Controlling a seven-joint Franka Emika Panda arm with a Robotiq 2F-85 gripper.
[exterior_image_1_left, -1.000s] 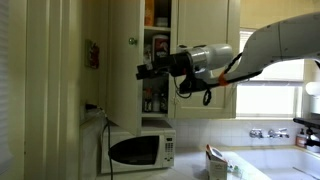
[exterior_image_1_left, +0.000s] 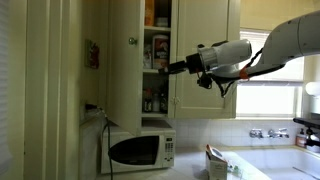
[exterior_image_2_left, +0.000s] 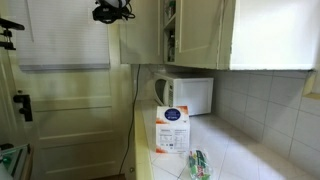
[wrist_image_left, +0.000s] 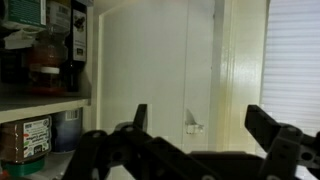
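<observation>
In exterior view 1 my gripper (exterior_image_1_left: 172, 68) is up in front of the cabinet, at the height of its shelves. It also shows high at the upper left of exterior view 2, as a dark gripper (exterior_image_2_left: 113, 12). Its two dark fingers stand wide apart in the wrist view, the gripper open and empty between them. Beyond them is a white cabinet panel (wrist_image_left: 150, 65) with a small metal fitting (wrist_image_left: 193, 128). Left of it, jars and bottles stand on shelves (wrist_image_left: 55, 104). An open cabinet door (exterior_image_1_left: 126, 70) swings out left of the shelves.
A white microwave (exterior_image_1_left: 140, 150) sits on the counter below the cabinet. Farther right on the counter stands a white box (exterior_image_2_left: 172, 130), with a clear bag (exterior_image_2_left: 199, 165) beside it. Past these is a sink with taps (exterior_image_1_left: 268, 133).
My gripper has moved right, away from the open door's edge, and slightly up. The cabinet door and counter items look unchanged.
</observation>
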